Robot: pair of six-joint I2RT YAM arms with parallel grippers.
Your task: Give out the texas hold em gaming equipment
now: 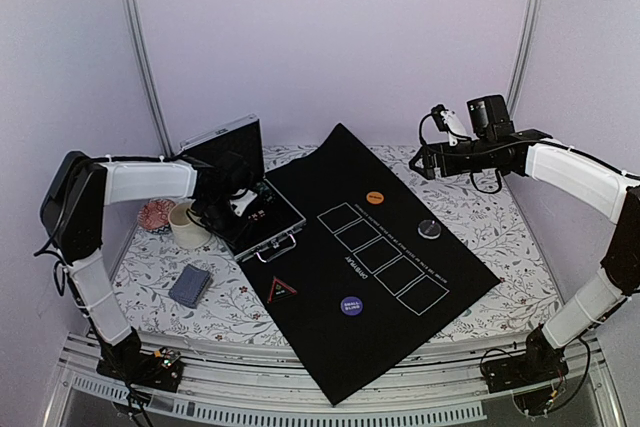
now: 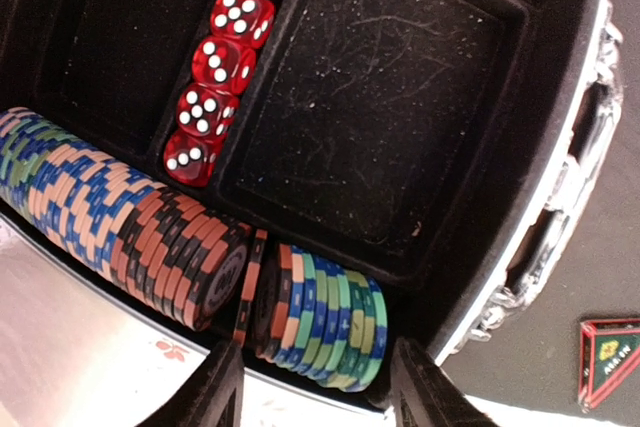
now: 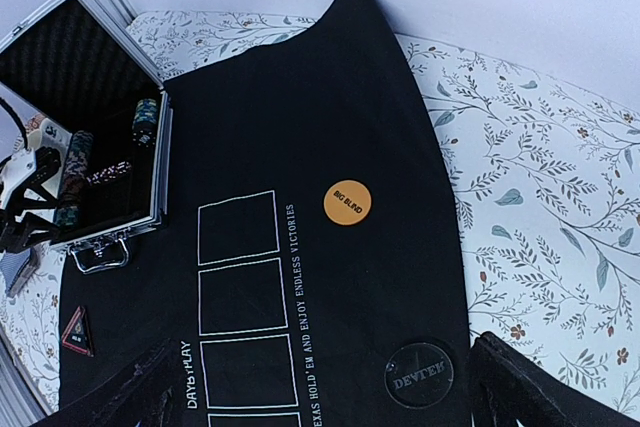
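Observation:
The open chip case (image 1: pixel 282 209) lies on the black mat's left side. In the left wrist view, my left gripper is over the case's near compartment, fingers apart around a short stack of green, blue and orange chips (image 2: pixel 323 317); whether they touch it I cannot tell. A longer chip row (image 2: pixel 170 247) and red dice (image 2: pixel 205 112) sit alongside. On the mat lie the orange BIG BLIND disc (image 3: pixel 347 202), a clear dealer disc (image 3: pixel 418 375), the blue small-blind disc (image 1: pixel 351 306) and a triangular marker (image 1: pixel 280 289). My right gripper (image 1: pixel 428 162) hangs open and empty above the mat's right.
A bowl (image 1: pixel 157 212), a cream container (image 1: pixel 188 232) and a grey-blue deck-like block (image 1: pixel 189 286) stand left of the case. The mat (image 1: pixel 310 177) has clear room behind the card boxes.

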